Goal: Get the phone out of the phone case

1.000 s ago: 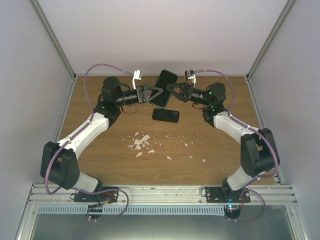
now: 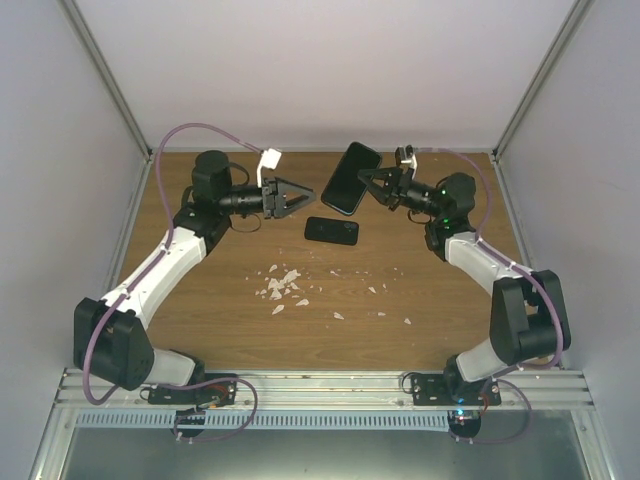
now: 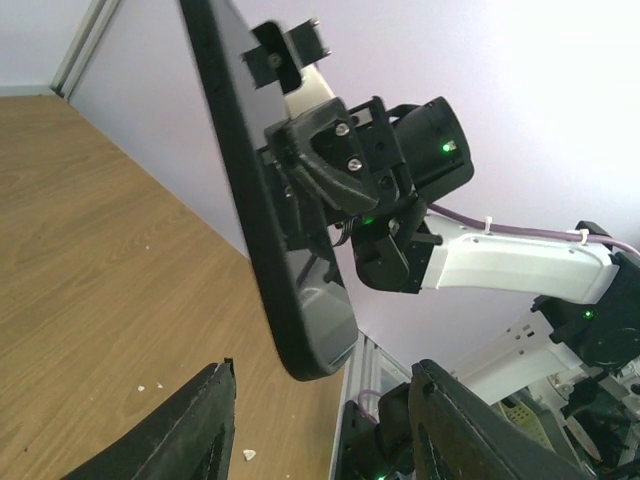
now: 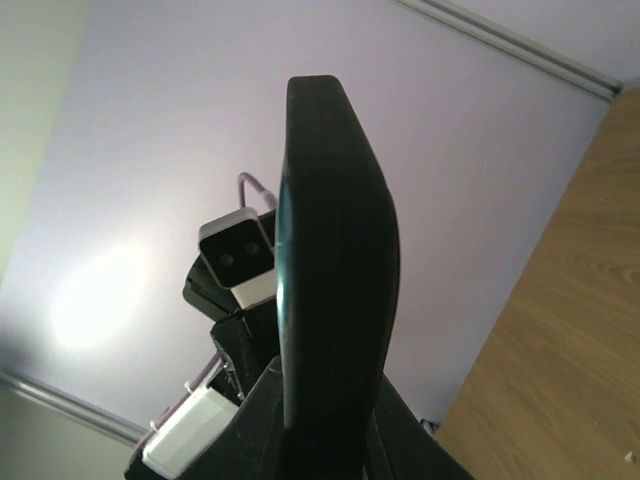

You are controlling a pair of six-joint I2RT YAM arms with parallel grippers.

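Note:
A black phone-shaped slab point(image 2: 352, 178) hangs tilted above the table. It has a dark glossy face and a matte rim point(image 3: 262, 235); whether this is phone, case or both together I cannot tell. At its right edge, my right gripper point(image 2: 365, 180) is shut on it. To the left, my left gripper point(image 2: 310, 195) stands part open and apart from the slab, with nothing between its fingers. In the right wrist view the slab point(image 4: 335, 250) is seen edge-on and hides the fingertips. Below lies a second black phone-shaped piece point(image 2: 331, 231), flat, with a camera-like patch at its right end.
White scraps point(image 2: 285, 283) are scattered over the middle of the wooden table point(image 2: 400, 280). Free room shows at the front and on either side. A white wall point(image 2: 330, 80) stands behind the table's far edge.
The right gripper and the slab have shifted to the right. My left gripper, which overlapped the slab's left edge, has drawn back left, leaving a gap. The piece on the table has not moved.

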